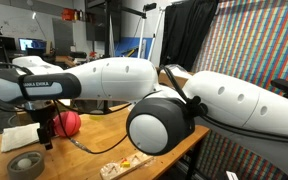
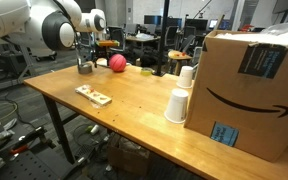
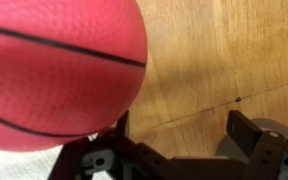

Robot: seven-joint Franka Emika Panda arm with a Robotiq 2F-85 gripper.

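Note:
A red ball (image 3: 59,70) with dark seams fills the left of the wrist view; it rests on the wooden table (image 2: 149,115). My gripper is open, its fingers wide apart with only bare tabletop between them. The ball lies by the left finger. Partly hidden behind the right finger is the grey tape roll (image 3: 274,135). In exterior view 1 the gripper (image 1: 45,141) points down close above the table, between the tape roll (image 1: 26,165) in front and the ball (image 1: 68,124) behind.
A white cloth (image 1: 20,138) lies left of the ball. A pale block-like item (image 2: 93,96) sits near the table's edge. White cups (image 2: 176,105) and a large cardboard box (image 2: 246,95) stand at the far end. Mid-table is mostly clear.

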